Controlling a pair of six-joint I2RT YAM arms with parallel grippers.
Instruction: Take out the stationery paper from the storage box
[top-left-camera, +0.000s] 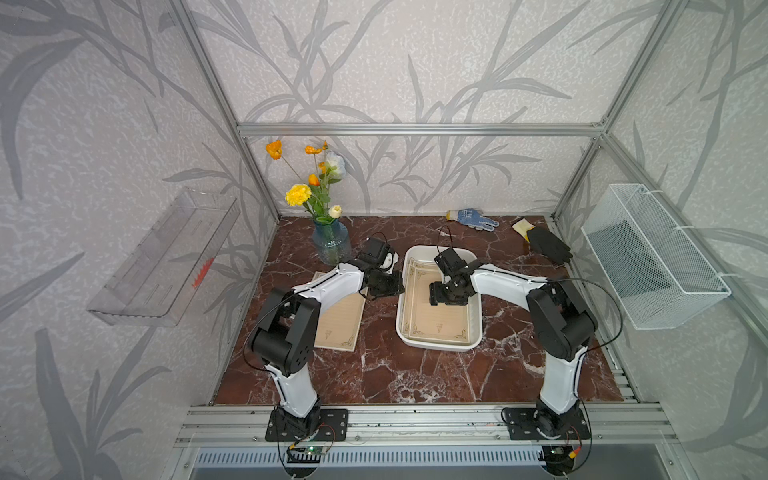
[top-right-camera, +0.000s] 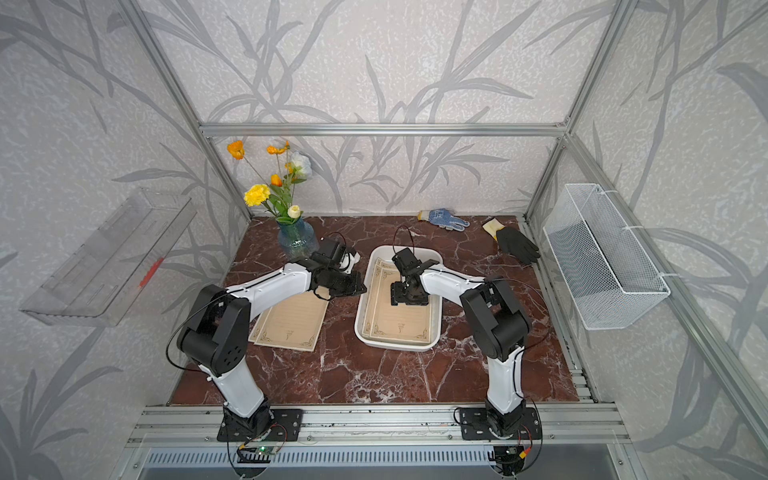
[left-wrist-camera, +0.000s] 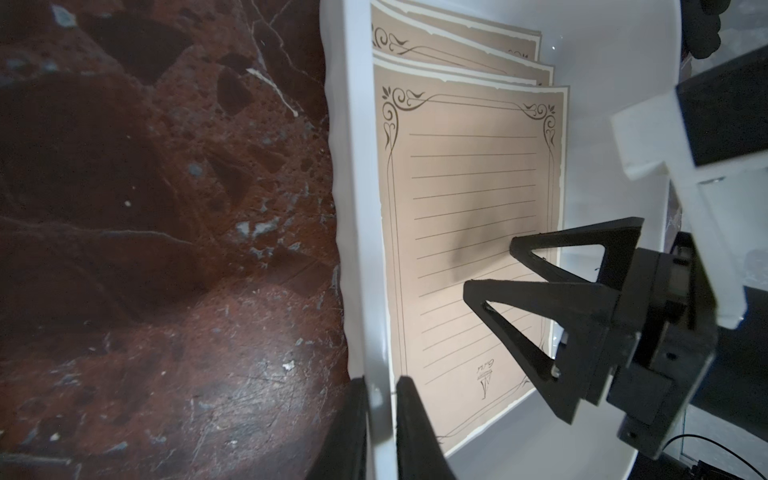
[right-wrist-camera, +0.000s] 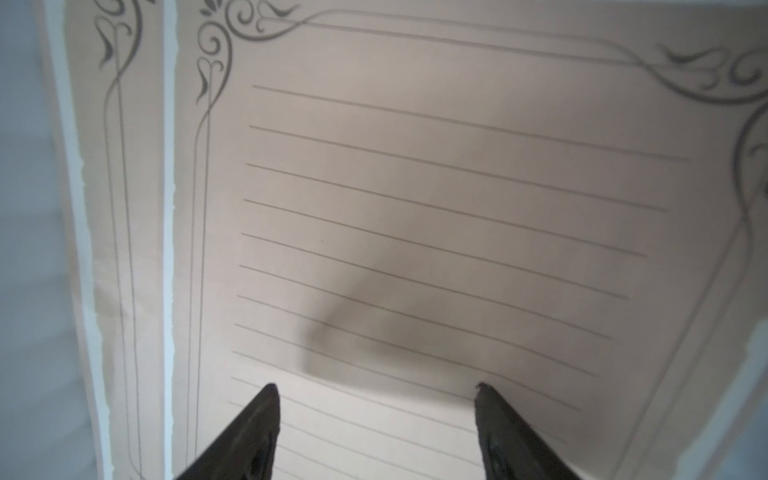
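The white storage box (top-left-camera: 440, 345) stands mid-table with a loose stack of beige, lined stationery paper (left-wrist-camera: 472, 184) inside. Its left rim runs between the fingertips of my left gripper, which is shut on it. Over the paper, inside the box's outline, my right gripper is open. Only paper surface shows below its two fingers (right-wrist-camera: 254, 428), with no sheet between them. In the top left view, more stationery paper (top-left-camera: 339, 324) lies on the table left of the box, partly covered by the left arm.
A glass vase (top-left-camera: 331, 242) of flowers stands behind the left arm. Work gloves (top-left-camera: 477, 220) lie along the back edge, and a wire basket (top-left-camera: 656, 264) hangs on the right wall. The table front is bare.
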